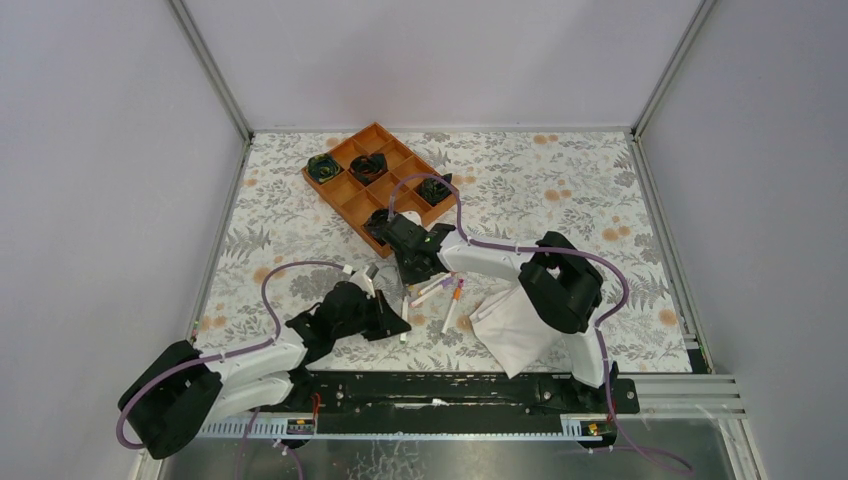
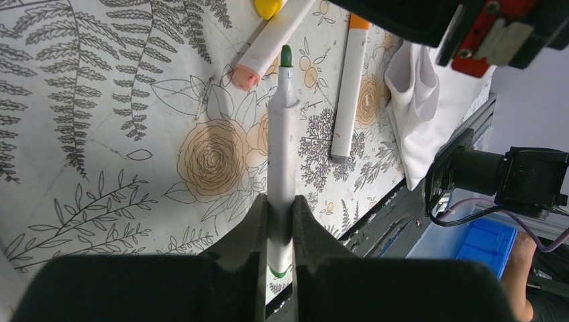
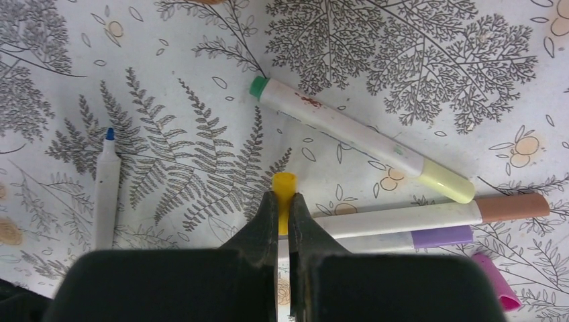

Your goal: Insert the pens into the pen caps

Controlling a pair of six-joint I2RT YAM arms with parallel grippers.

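A white pen point(image 2: 282, 147) with a green tip stands between the fingers of my left gripper, which is shut on it, tip pointing ahead. My right gripper is shut on a small yellow cap point(image 3: 284, 181); its lower part is hidden by the fingers. At the left of the right wrist view a white pen point(image 3: 105, 201) shows a dark bluish tip, apart from the cap; whether it is the pen in my left gripper I cannot tell. Seen from above, both grippers are close together, the left one nearer the front edge.
Beside my right gripper lie markers with pale yellow point(image 3: 448, 181), brown point(image 3: 515, 207) and purple point(image 3: 443, 236) ends, and a magenta cap point(image 3: 498, 282). An orange-ended marker point(image 1: 452, 307) and white cloth point(image 1: 517, 330) lie rightward. A wooden tray point(image 1: 345, 198) stands behind.
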